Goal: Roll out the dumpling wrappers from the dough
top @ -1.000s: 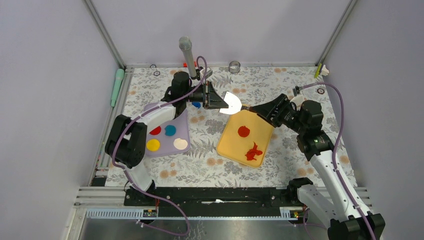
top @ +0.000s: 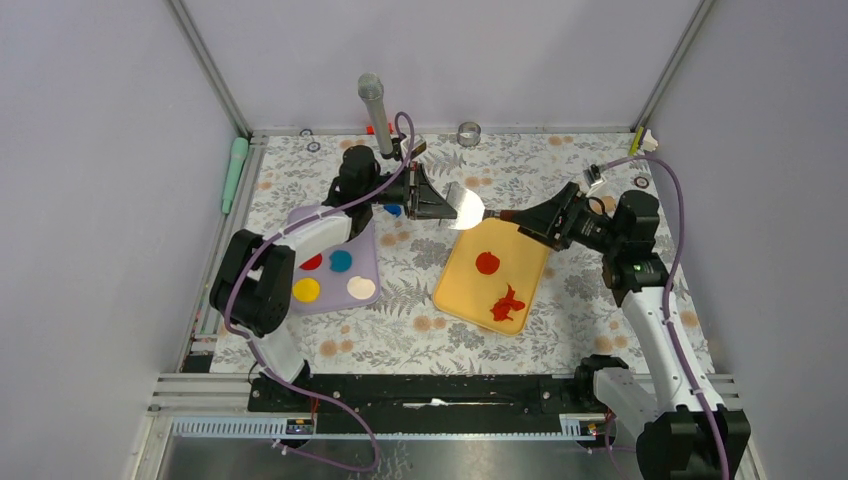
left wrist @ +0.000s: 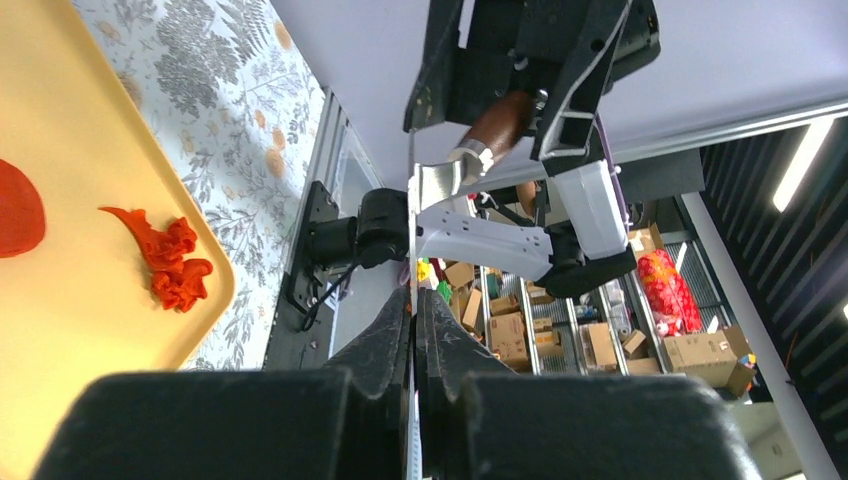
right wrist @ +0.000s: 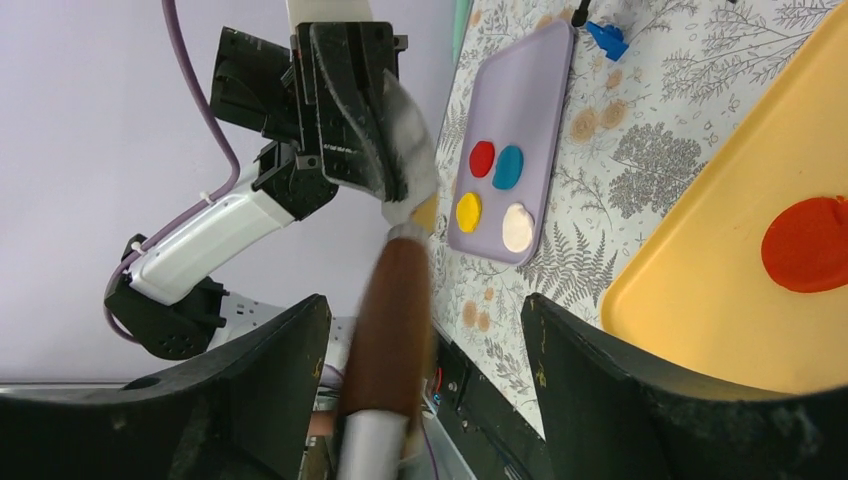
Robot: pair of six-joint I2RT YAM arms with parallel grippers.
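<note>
A metal scraper (top: 463, 206) with a wooden handle (right wrist: 388, 330) is held in the air between the arms, above the yellow tray (top: 470, 300). My left gripper (top: 440, 207) is shut on its blade, seen edge-on in the left wrist view. My right gripper (top: 525, 222) is open around the handle end, fingers apart on either side in the right wrist view. On the yellow tray lie a flat red dough round (top: 487, 263) and a crumpled red dough piece (top: 507, 305).
A lilac tray (top: 325, 292) with several coloured dough rounds is at left, partly under my left arm. A small blue object (right wrist: 607, 38) lies beside it. A glass cup (top: 469, 133) stands at the back. Bare table lies right of the yellow tray.
My right arm has shifted slightly rightward and its gripper's body has turned a little. My left gripper and the scraper look nearly unchanged.
</note>
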